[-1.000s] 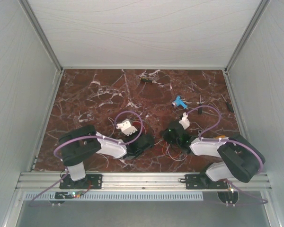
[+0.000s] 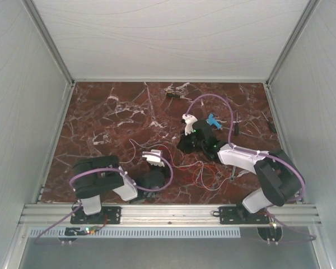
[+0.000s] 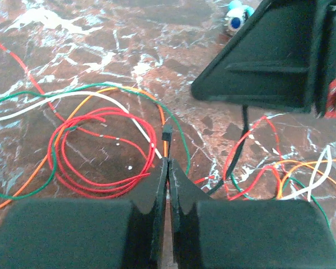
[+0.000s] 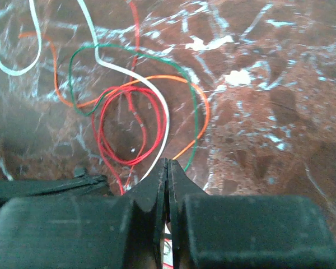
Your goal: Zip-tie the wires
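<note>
Red, white, green and orange wires lie in loose coils on the marble table; in the left wrist view a red coil (image 3: 104, 185) has a black zip tie (image 3: 242, 148) to its right, passing among a second group of wires. My left gripper is shut over the wires, with a small dark tip, possibly of a tie, just beyond its fingertips; whether it holds this is unclear. My right gripper is shut above a wire bundle, nothing clearly held; its dark housing also fills the upper right of the left wrist view.
A blue tool (image 2: 213, 121) lies behind my right gripper. Screwdrivers (image 2: 173, 95) and other dark-handled tools (image 2: 236, 128) lie at the back and right. The left rear of the table (image 2: 106, 106) is clear.
My right arm has moved up the table and leftward, toward the blue tool and the middle. My left arm has drawn slightly left and toward the front edge.
</note>
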